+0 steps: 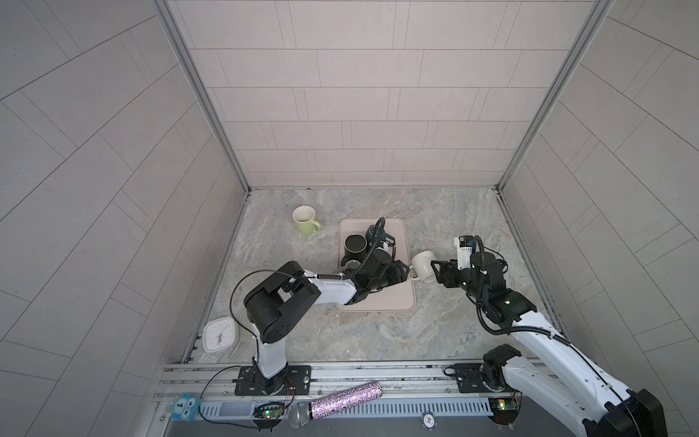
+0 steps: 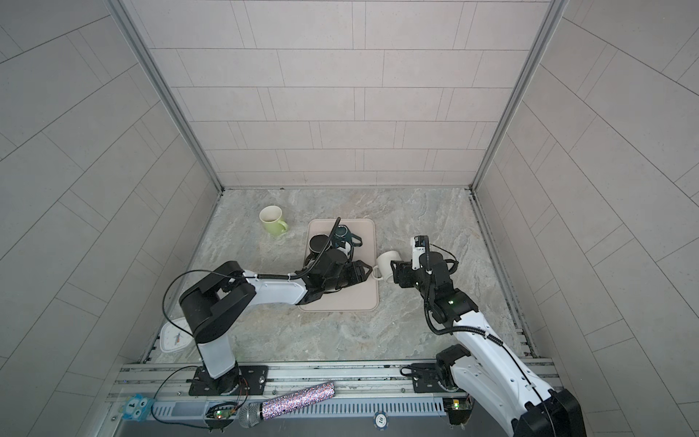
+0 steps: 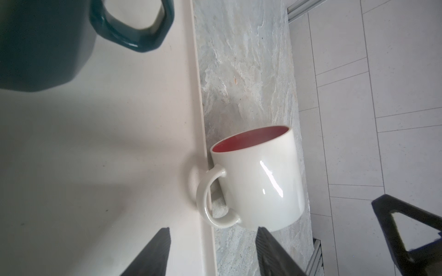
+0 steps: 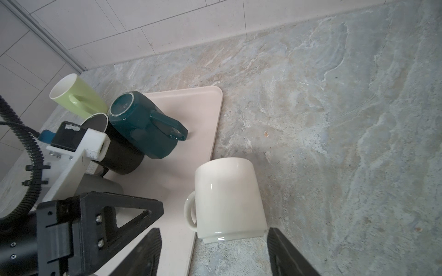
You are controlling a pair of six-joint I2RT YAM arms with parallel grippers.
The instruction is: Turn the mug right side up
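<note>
The white mug (image 3: 257,184) with red inside lies on its side at the tray's right edge, its handle over the rim, as the left wrist view shows. My left gripper is open just short of the mug on the handle side, nothing between its fingertips. My right gripper is open, facing the mug from the other side, also empty. In both top views the two grippers flank the mug.
On the tray stand a black mug (image 1: 355,244) and a teal mug (image 4: 142,128), with another partly hidden. A green mug (image 1: 305,220) stands back left. A white square object (image 1: 218,335) sits front left. Countertop right of the mug is clear.
</note>
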